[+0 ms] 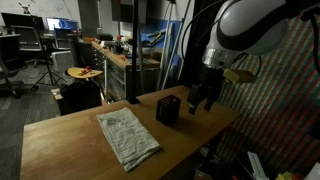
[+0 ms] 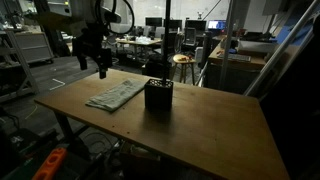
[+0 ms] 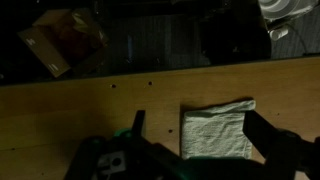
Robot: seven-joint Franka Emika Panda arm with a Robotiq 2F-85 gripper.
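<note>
A folded light grey cloth point(image 1: 127, 136) lies flat on the wooden table; in exterior view 2 the cloth point(image 2: 117, 94) is left of a black mesh box point(image 2: 159, 95). That box point(image 1: 168, 109) stands upright, its inside hidden. My gripper point(image 1: 200, 101) hangs above the table, clear of both things, with its fingers spread. Nothing is held between them. In the wrist view the gripper is at the bottom edge, and part of the cloth point(image 3: 216, 132) appears below, between the open fingers.
The wooden table point(image 2: 215, 120) is bare to the right of the box in exterior view 2. A dark upright post point(image 1: 134, 50) rises behind the table. Beyond the table edge, an open cardboard box point(image 3: 60, 40) shows in the wrist view.
</note>
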